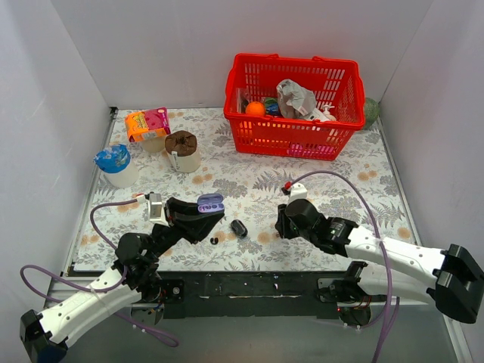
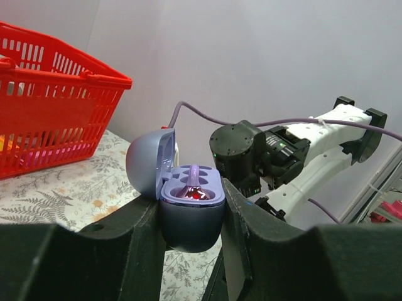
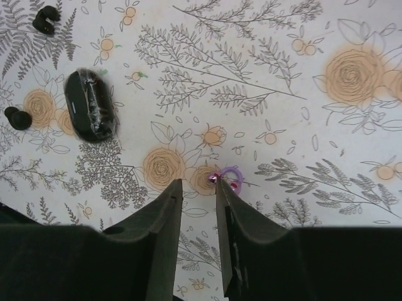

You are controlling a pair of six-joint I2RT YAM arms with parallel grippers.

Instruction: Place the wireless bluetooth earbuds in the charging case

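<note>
The purple charging case (image 2: 191, 222) stands lid up in the left wrist view, with my left gripper shut on its lower body. One purple earbud (image 2: 194, 178) sits in the case, its stem upward. A second purple earbud, a small hoop with shiny ends (image 3: 233, 170), lies on the patterned cloth in the right wrist view. Above it, my right gripper is parted a little, with one shiny end of the earbud showing in the gap. Its right finger partly covers this earbud.
A black case (image 3: 89, 105) lies left of the purple earbud, with small black earbuds (image 3: 45, 20) farther left. The red basket (image 1: 295, 136) stands at the back. Jars and an orange packet (image 1: 147, 124) occupy the back left.
</note>
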